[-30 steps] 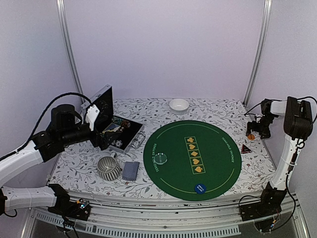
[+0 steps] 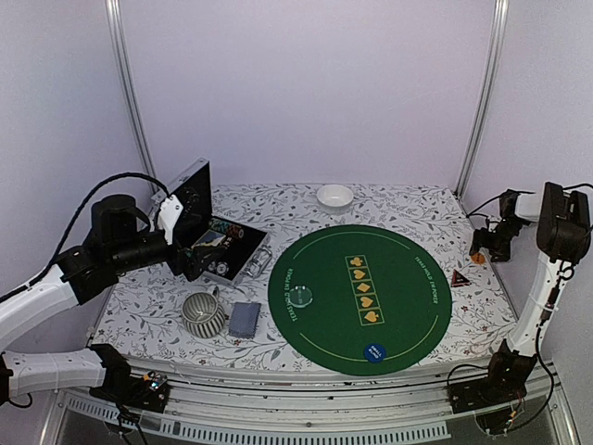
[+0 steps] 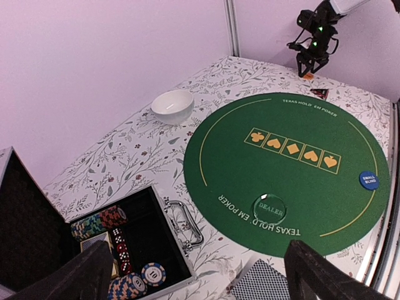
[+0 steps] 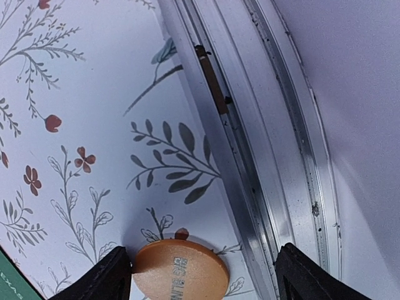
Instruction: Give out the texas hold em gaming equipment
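Observation:
An orange disc [image 4: 181,275] lies on the patterned table at the far right edge, between the fingers of my right gripper, which stand apart at it; whether they touch it is unclear. My left gripper hangs open over the open case [image 3: 169,234] of chips and cards. The green poker mat [image 2: 329,334] holds a clear dealer button [image 2: 299,297] at its left and a blue small blind disc [image 2: 374,352] at the front. A dark triangular piece [image 2: 459,278] lies near the orange disc.
A white bowl [image 2: 334,197] stands at the back. A striped pot [image 2: 203,315] and a grey-blue deck of cards are at front left. Walls and a metal rail border the right side.
The right gripper and the orange disc have moved slightly rightward and toward the front, toward the table's edge. The left arm has moved only slightly.

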